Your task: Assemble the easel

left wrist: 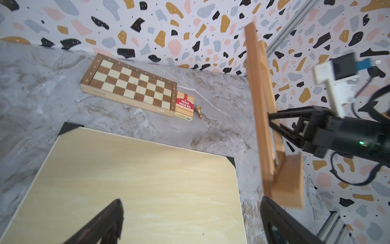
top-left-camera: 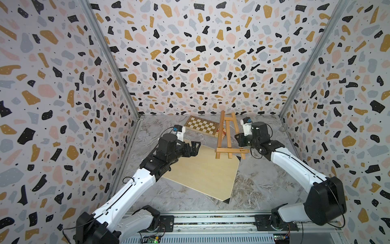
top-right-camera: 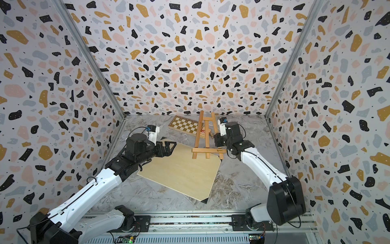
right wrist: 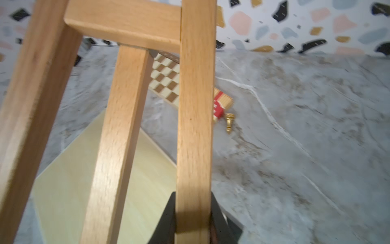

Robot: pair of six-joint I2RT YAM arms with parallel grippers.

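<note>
A wooden easel frame (top-left-camera: 220, 130) (top-right-camera: 199, 130) (left wrist: 260, 105) (right wrist: 194, 122) is held upright in the air at the right side, above the table and the pale board. It has several slats, a short top crossbar and a wider ledge (top-left-camera: 232, 150) across the bottom. My right gripper (top-right-camera: 217, 139) is shut on one outer upright of it. My left gripper (top-left-camera: 193, 148) (top-right-camera: 168, 148) is open and empty, above the pale board left of the easel, apart from it.
The pale board (left wrist: 142, 179) with black corners covers the middle of the table. Behind it lie a chessboard box (left wrist: 130, 81), a red card box (left wrist: 184, 106) and a gold chess piece (left wrist: 198, 111). The marble table (right wrist: 308, 134) is clear at the back right.
</note>
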